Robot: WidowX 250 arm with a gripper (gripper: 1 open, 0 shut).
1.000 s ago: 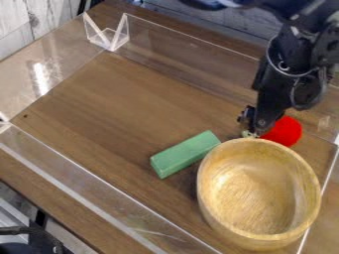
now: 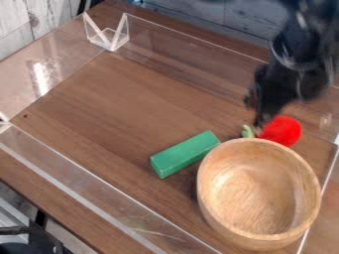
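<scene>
My dark gripper (image 2: 259,104) is blurred at the upper right, above a red object (image 2: 282,129) with a green tip that lies behind the wooden bowl (image 2: 259,193). Whether its fingers are open or shut is unclear in the blur. A green block (image 2: 184,154) lies left of the bowl.
A clear plastic wall (image 2: 59,174) edges the wooden surface. A clear bracket (image 2: 106,33) stands at the back left. The middle and left of the surface (image 2: 106,109) are bare.
The gripper rose, uncovering more of the red object and its green tip.
</scene>
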